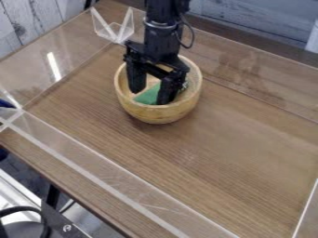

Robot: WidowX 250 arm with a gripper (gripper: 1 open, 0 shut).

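Note:
The black gripper (156, 78) is lowered into a light wooden bowl (158, 112), its fingers apart on either side of a green object (148, 95). The object lies inside the bowl and is partly hidden by the gripper; whether the fingers touch it is unclear.
The wooden table (218, 163) has broad bare room to the right of and in front of the bowl. Clear plastic borders run along its left and right sides. A white wire-like shape stands at the back left, near the pale plank wall. A black cable lies at the lower left.

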